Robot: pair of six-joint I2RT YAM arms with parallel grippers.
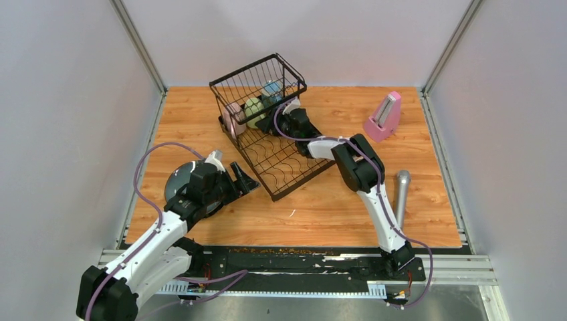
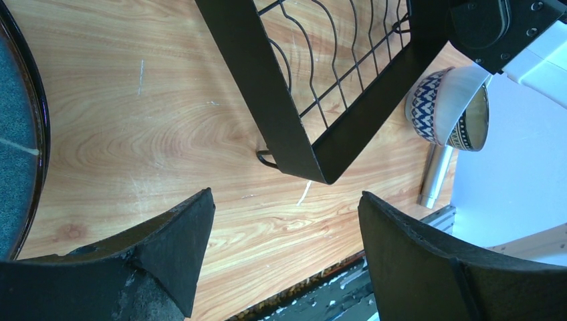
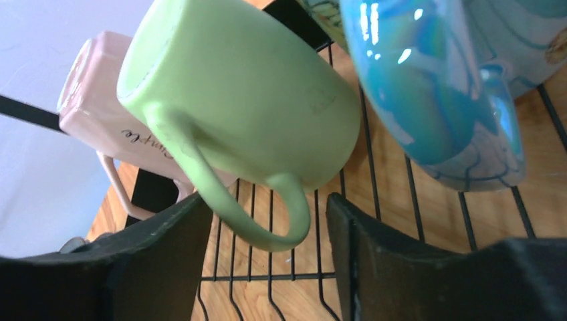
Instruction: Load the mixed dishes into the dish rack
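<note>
Inside the black two-tier rack (image 1: pixel 283 184) lie a green mug (image 3: pixel 241 87), a pink mug (image 3: pixel 114 93) and a glossy blue cup (image 3: pixel 428 100). My right gripper is among them, its fingers part open on either side of the green mug's handle; whether they touch it is unclear. My left gripper stands open and empty beside a dark-rimmed blue plate (image 2: pixel 17 127), near the rack's front corner. In the left wrist view, patterned bowls (image 2: pixel 434 107) sit right of the rack, under the right arm.
A pink metronome (image 1: pixel 381 124) stands at the back right. A silver microphone (image 1: pixel 402 187) lies along the right side. The table's front middle (image 1: pixel 287 227) is mostly clear. White walls surround the table.
</note>
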